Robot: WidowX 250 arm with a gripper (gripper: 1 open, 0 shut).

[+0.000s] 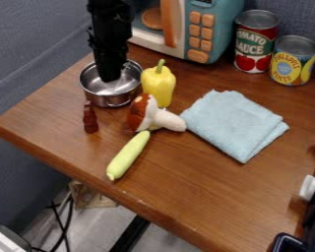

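Observation:
My black gripper (110, 71) hangs over the steel bowl (107, 94) at the back left of the table, its lower end at the bowl's upper part; its fingers are too dark to tell whether anything is between them. A yellow pepper (159, 87) stands right of the bowl. In front lie a red-and-white mushroom-like item (160, 119), a small dark red bottle (91, 118) and a pale yellow corn or squash (127, 156). A folded light blue cloth (235, 124) lies at the right.
A teal microwave (208, 34) stands at the back, with a tomato sauce can (254, 44) and a yellow can (291, 62) to its right. Dark appliances (302, 221) line the right edge. The table's front middle (213, 197) is bare.

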